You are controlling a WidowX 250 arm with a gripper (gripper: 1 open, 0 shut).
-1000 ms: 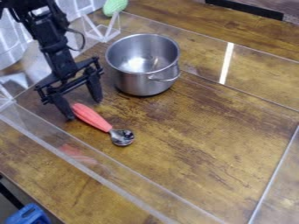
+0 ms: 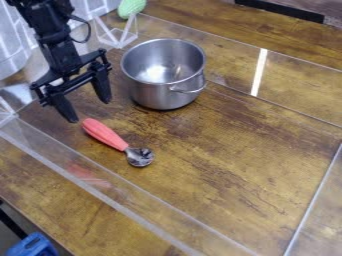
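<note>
My black gripper is at the upper left, its fingers spread open above the wooden tray floor, with nothing seen between them. Just below and to its right lies a pink-handled spoon with a metal head pointing to the lower right. A steel pot with side handles stands to the right of the gripper, behind the spoon.
Clear plastic walls edge the wooden surface, whose right half is bare. A pale green object is at the top left behind the gripper, and a blue object at the bottom left corner.
My gripper has moved left and up, away from the spoon and pot. The spoon and pot look unmoved.
</note>
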